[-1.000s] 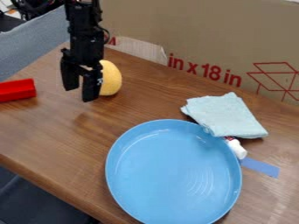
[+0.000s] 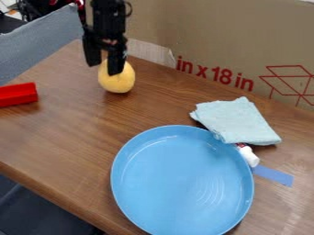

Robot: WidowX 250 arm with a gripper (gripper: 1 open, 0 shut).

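My black gripper [image 2: 105,57] is at the upper left, its fingers pointing down and open, just above and partly in front of a round yellow object [image 2: 117,81] on the wooden table. Whether it touches the object is hard to tell.
A blue plate [image 2: 182,185] fills the front right. Behind it lie a pale cloth [image 2: 240,122] and a small white tube [image 2: 249,156]. A red block [image 2: 15,95] sits at the left edge. Cardboard [image 2: 227,37] stands along the back. The middle-left table is clear.
My gripper has risen and shifted slightly right and back, uncovering more of the yellow object, which stays about where it was.
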